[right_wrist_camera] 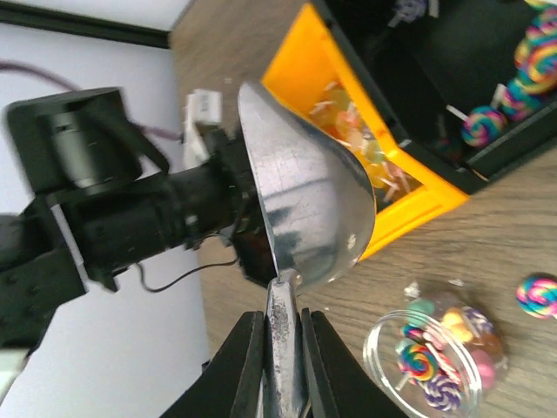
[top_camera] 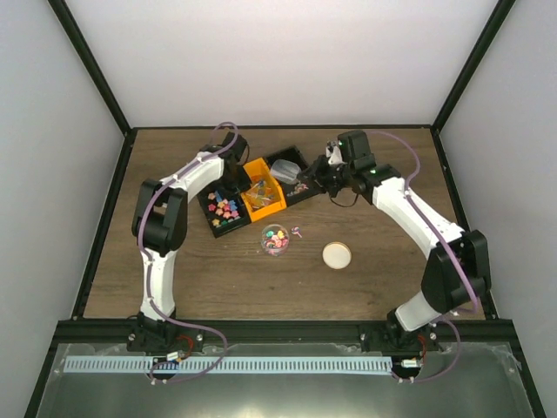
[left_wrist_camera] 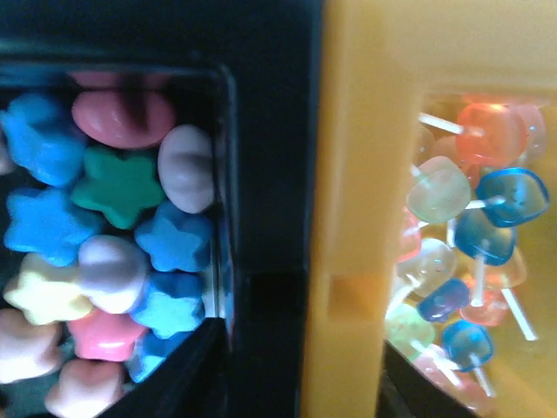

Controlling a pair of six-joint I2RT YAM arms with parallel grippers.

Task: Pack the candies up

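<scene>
My right gripper is shut on the handle of a metal scoop [right_wrist_camera: 305, 200], which hangs over the right-hand black bin [right_wrist_camera: 435, 61] of lollipops and the orange bin [right_wrist_camera: 439, 198]. My left gripper [top_camera: 240, 180] is at the seam between the left black bin [left_wrist_camera: 270, 174] of star and heart candies and the orange bin of clear candies on sticks; whether it is open or shut is hard to see. A glass jar [top_camera: 274, 240] of mixed candies stands in front of the bins.
A round pale lid [top_camera: 337, 255] lies right of the jar. A loose lollipop [right_wrist_camera: 537, 296] lies beside the jar. The wooden table [top_camera: 191, 279] is clear at the front and far right.
</scene>
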